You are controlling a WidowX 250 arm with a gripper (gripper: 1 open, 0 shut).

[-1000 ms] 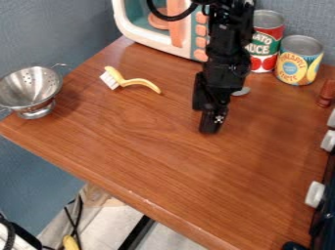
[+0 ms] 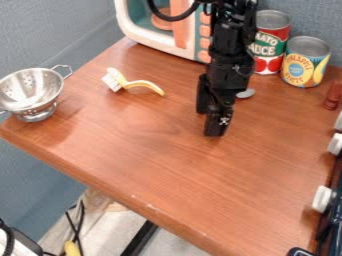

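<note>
My black gripper (image 2: 215, 112) hangs low over the middle-back of the wooden table (image 2: 160, 180), pointing down. Its fingers are dark and overlap, so whether they are open or shut is unclear. A small round metal piece (image 2: 245, 93) sits just behind it. To the left lie a yellow-handled white brush (image 2: 140, 84) and, at the table's left edge, a steel colander (image 2: 30, 91).
A toy microwave (image 2: 134, 20) stands at the back, with two cans (image 2: 267, 45) (image 2: 305, 65) to its right. A small red bottle (image 2: 334, 97) and a black appliance (image 2: 329, 200) line the right side. The front of the table is clear.
My gripper has shifted very slightly; nothing else has visibly changed.
</note>
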